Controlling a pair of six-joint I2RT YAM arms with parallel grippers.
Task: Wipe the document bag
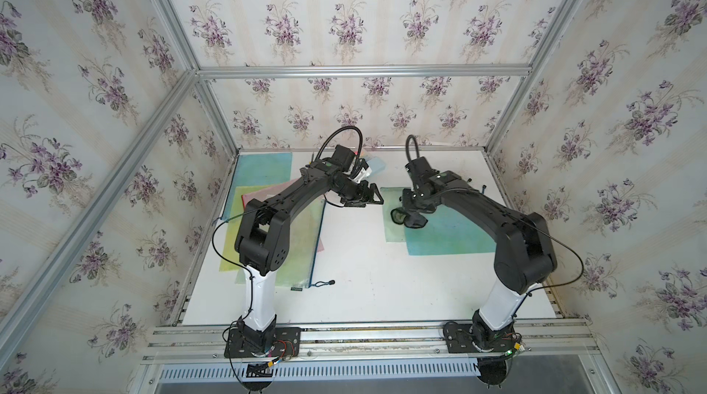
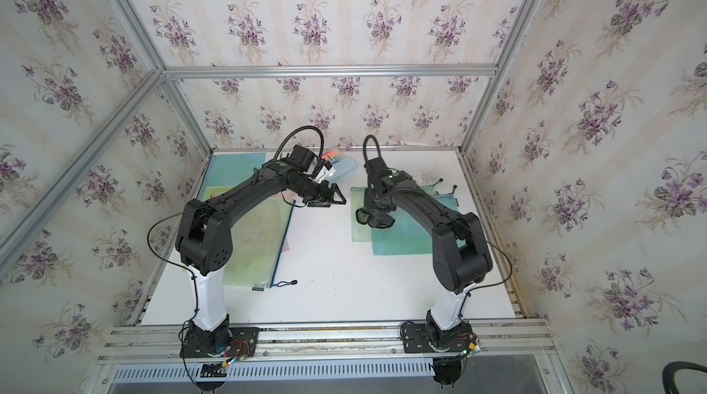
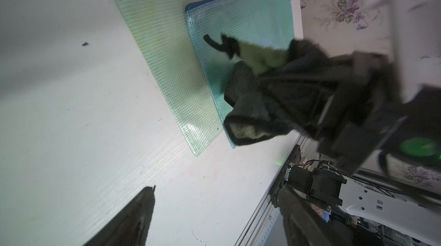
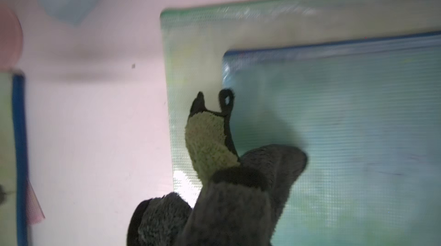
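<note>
My right gripper (image 1: 408, 202) is shut on a grey cloth (image 4: 220, 209) with a pale yellow-green side and a dark loop, above the teal document bag (image 4: 349, 144), which overlaps a pale green bag (image 4: 188, 48). In the left wrist view the right gripper and cloth are blurred over both bags' right part. My left gripper (image 1: 364, 195) is open above the middle of the table, its fingers low in its wrist view with nothing between them.
A stack of coloured bags (image 1: 280, 246) covers the table's left. A pale blue case (image 2: 342, 169) lies at the back. The front middle of the table is clear.
</note>
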